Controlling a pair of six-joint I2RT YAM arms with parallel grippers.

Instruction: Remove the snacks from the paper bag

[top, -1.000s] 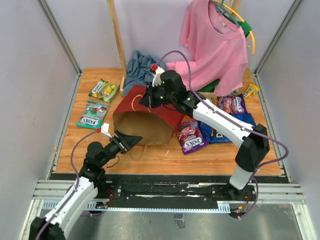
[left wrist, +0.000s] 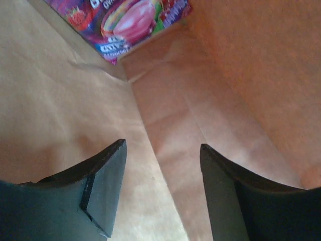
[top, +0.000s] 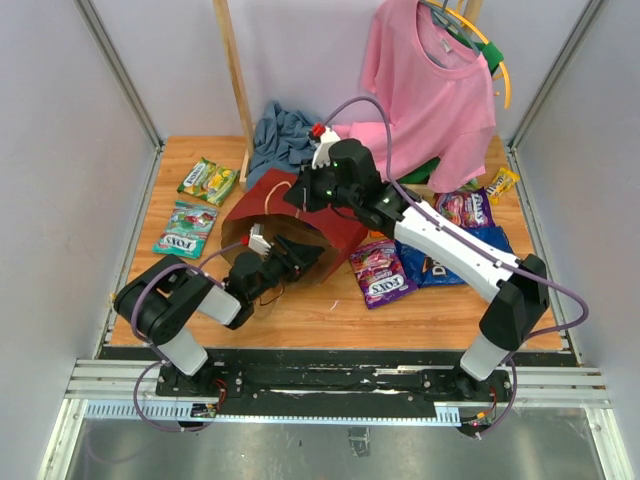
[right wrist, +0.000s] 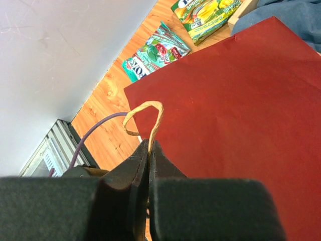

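Note:
The red-and-brown paper bag (top: 345, 235) lies open toward the front in the top view. My left gripper (top: 302, 258) reaches into it; in the left wrist view its fingers (left wrist: 103, 186) stand apart over bare brown paper, with nothing between them. A purple snack packet (left wrist: 125, 27) lies further in, against the bag's fold. My right gripper (top: 300, 200) is above the bag, shut, with the twisted paper handle (right wrist: 153, 108) at its fingertips, holding the bag up by it.
Snack packets lie left (top: 185, 228) and right (top: 380, 275) of the bag. A pink shirt (top: 430, 90) hangs at the back, blue cloth (top: 280, 135) beside it. Bare wood shows along the front.
My left arm has swung in from the front left, and its gripper has moved right and into the bag's opening. The right arm has shifted only slightly.

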